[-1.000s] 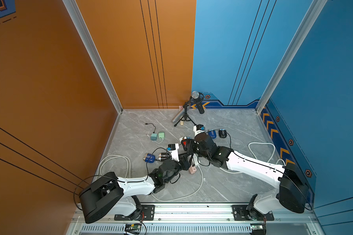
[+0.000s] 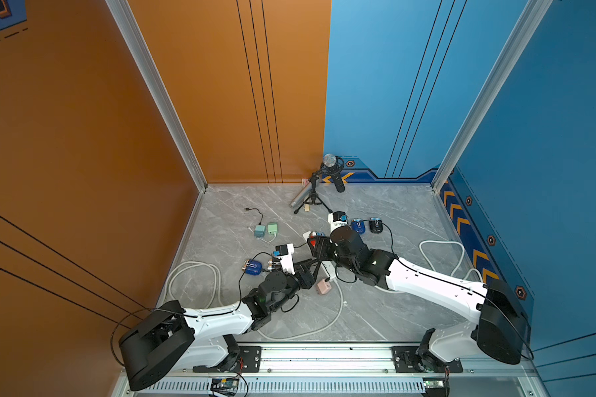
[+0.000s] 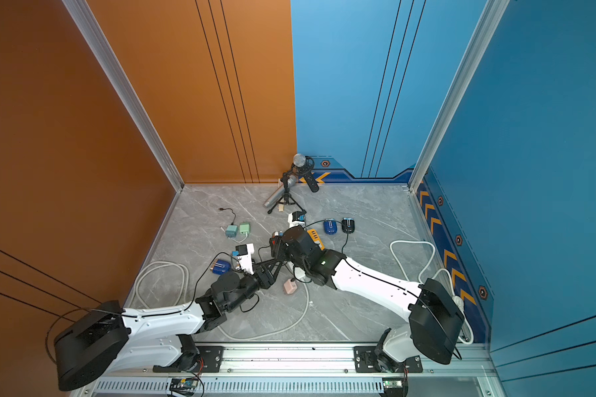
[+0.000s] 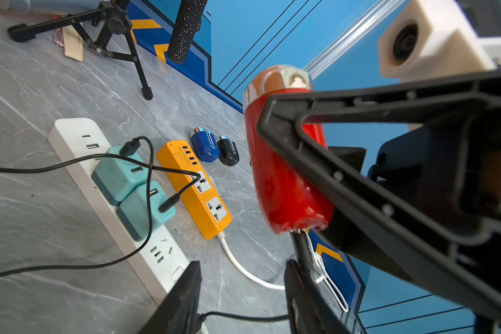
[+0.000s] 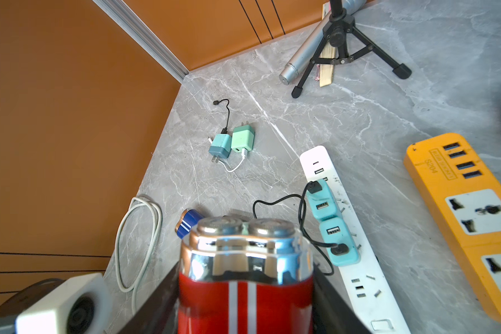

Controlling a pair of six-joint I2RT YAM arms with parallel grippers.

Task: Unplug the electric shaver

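My right gripper [image 3: 278,246] is shut on the red electric shaver [image 4: 284,167], holding it above the middle of the table, silver head up. A dark plug or cord hangs from the shaver's underside in the left wrist view. My left gripper stands open just below, its fingers spread, with the right finger near that cord. In the right wrist view the shaver's top fills the lower middle, hiding part of the scene behind it.
A white power strip [image 5: 373,295] with teal adapters [image 5: 336,239] and cables lies beside an orange strip [image 5: 439,183]. Blue [image 4: 204,144] and black [image 4: 228,149] shavers lie behind. A tripod [image 5: 342,39] stands at the back; open table surrounds the small chargers [image 5: 242,139] at back left.
My left gripper pulled back. The right arm has shifted only slightly, still holding the shaver.
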